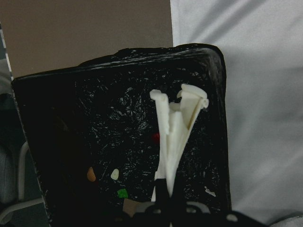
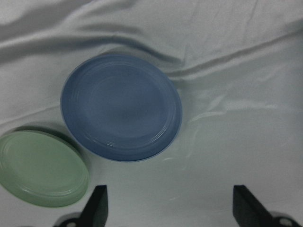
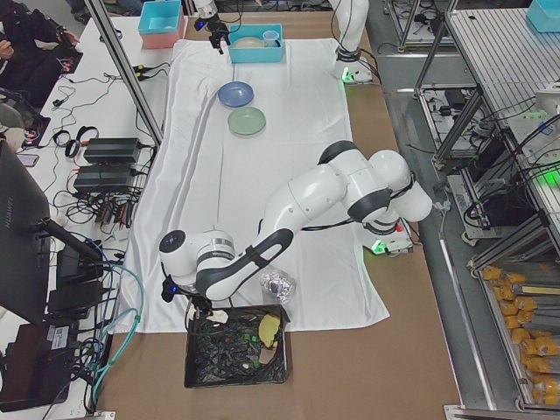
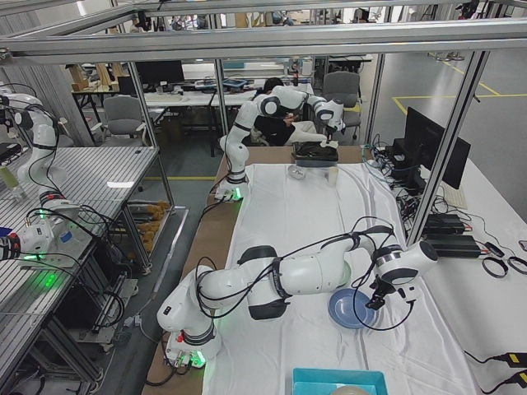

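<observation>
My left gripper is shut on a crumpled white piece (image 1: 180, 118), perhaps a paper or plastic cup, held over a black bin (image 1: 109, 66) with a liner and small scraps inside. My right gripper is open and empty above the white cloth, near a blue plate (image 2: 120, 106) and a green plate (image 2: 40, 165).
A crumpled foil ball (image 3: 277, 285) lies on the cloth beside the bin. A turquoise box (image 3: 256, 54) holding dishes sits at the far end. The middle of the cloth is largely clear.
</observation>
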